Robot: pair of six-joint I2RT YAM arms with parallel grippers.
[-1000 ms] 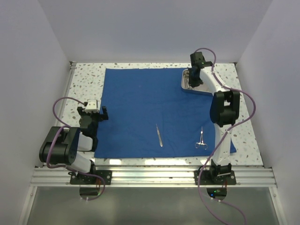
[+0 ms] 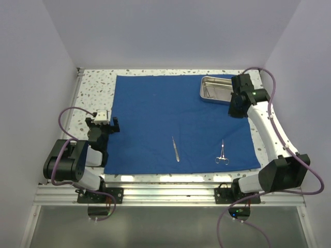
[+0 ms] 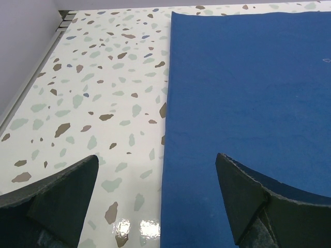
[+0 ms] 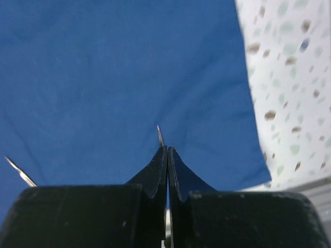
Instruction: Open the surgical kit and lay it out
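On the blue cloth (image 2: 155, 113), a slim silver instrument (image 2: 176, 149) lies near the front centre and scissor-like forceps (image 2: 222, 155) at front right. A metal tray (image 2: 212, 99) at back right holds a few thin instruments (image 2: 207, 90). My right gripper (image 2: 237, 111) hangs over the cloth's right side, just in front of the tray; its wrist view shows shut fingers (image 4: 155, 175), nothing visible between them, with a thin instrument tip (image 4: 160, 133) beyond. My left gripper (image 2: 102, 123) stands open and empty at the cloth's left edge.
Speckled white table (image 3: 103, 103) borders the cloth, with grey walls at back and sides. The back left and middle of the cloth are clear.
My right arm has moved from over the tray toward the front and right, leaving more of the tray in view. The left arm and the laid-out instruments have not moved.
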